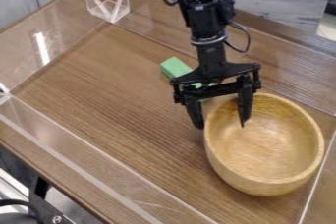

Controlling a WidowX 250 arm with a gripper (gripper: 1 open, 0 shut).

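The black gripper point(221, 116) hangs open over the left rim of a large light wooden bowl point(269, 169), fingers pointing down with the rim between them. A green block point(175, 68) lies on the wooden table just behind and left of the gripper, partly hidden by it.
The wooden table point(105, 100) is otherwise clear to the left of the bowl, edged by clear plastic strips. A clear angular plastic piece point(108, 2) stands at the back left. A pale wood-look wall is behind.
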